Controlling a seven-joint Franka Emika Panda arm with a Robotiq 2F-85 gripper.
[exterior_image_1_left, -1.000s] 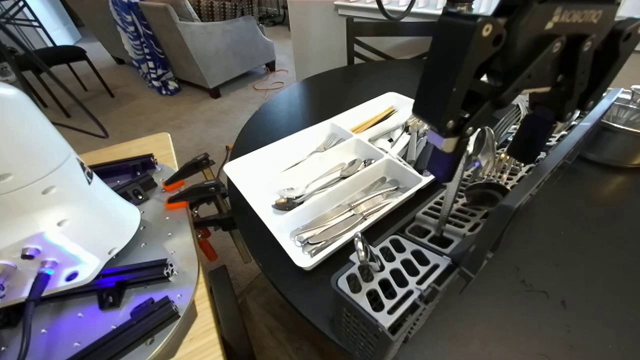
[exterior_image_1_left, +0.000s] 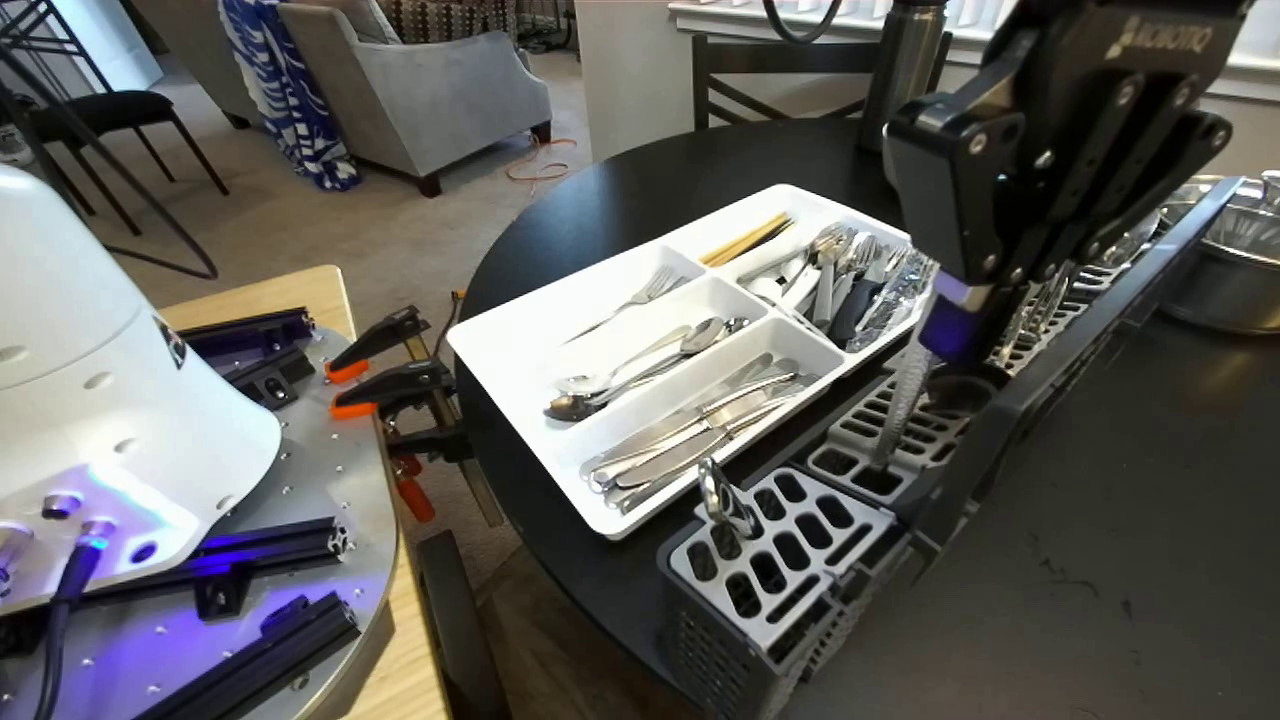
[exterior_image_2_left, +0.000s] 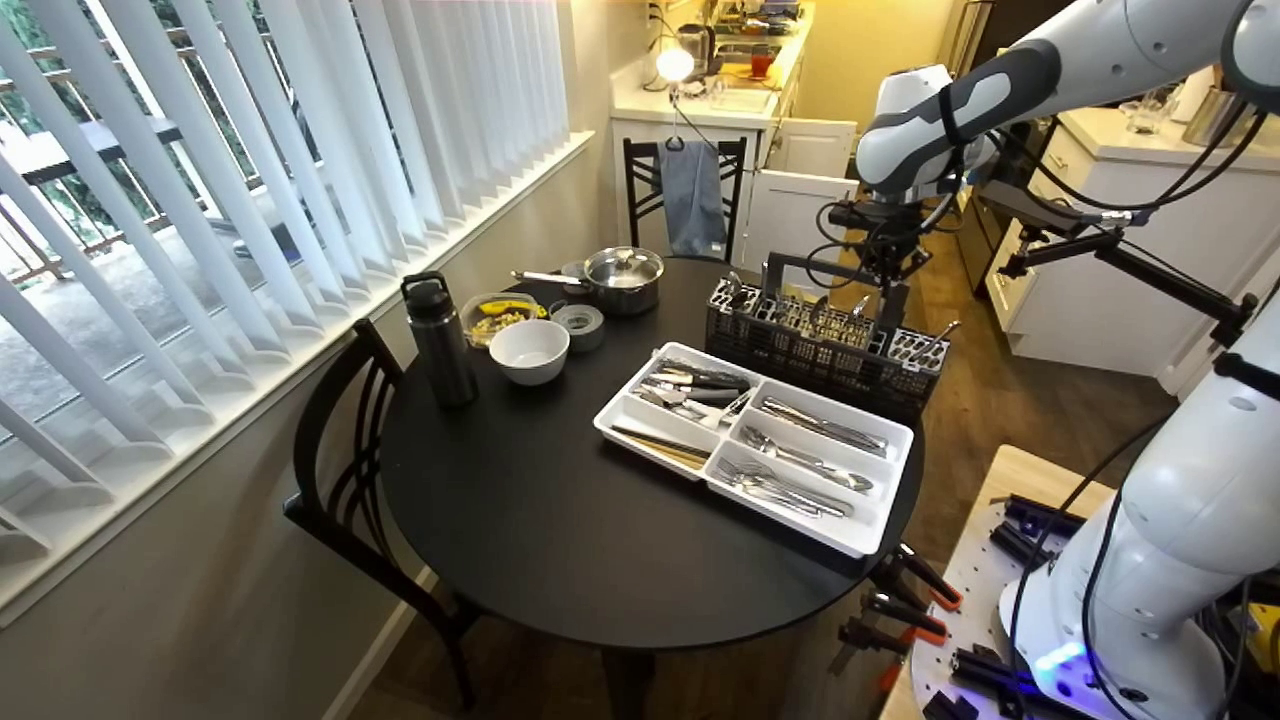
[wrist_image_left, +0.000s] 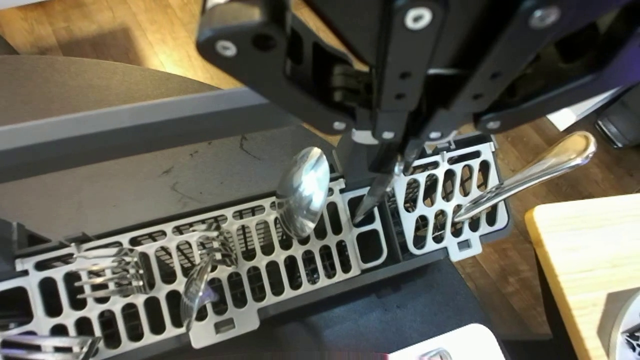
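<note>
In the wrist view my gripper is shut on the upper end of a slim silver utensil (wrist_image_left: 372, 200), which looks like a knife. Its lower end still stands in a large opening of the grey cutlery basket (wrist_image_left: 355, 271), leaning slightly. From exterior view 1 the same utensil (exterior_image_1_left: 902, 402) shows below the finger with the purple-lit tip (exterior_image_1_left: 951, 324); the other finger is mostly hidden. The white cutlery tray (exterior_image_1_left: 513, 350) lies beside the basket, with knives (exterior_image_1_left: 702, 438), spoons (exterior_image_1_left: 648, 360) and a fork (exterior_image_1_left: 633, 300) in separate compartments.
A spoon (wrist_image_left: 304, 191) and several forks (wrist_image_left: 114, 273) stick up from the basket left of my fingers; a shiny handle (wrist_image_left: 528, 174) slants out on the right. A pot (exterior_image_2_left: 626, 288), white bowl (exterior_image_2_left: 529, 352) and dark bottle (exterior_image_2_left: 439, 342) stand farther off. The table's near side (exterior_image_2_left: 540, 528) is clear.
The fingers have come together onto the silver utensil, where before they stood apart on either side of it. The utensil remains in its opening; the basket has shifted slightly.
</note>
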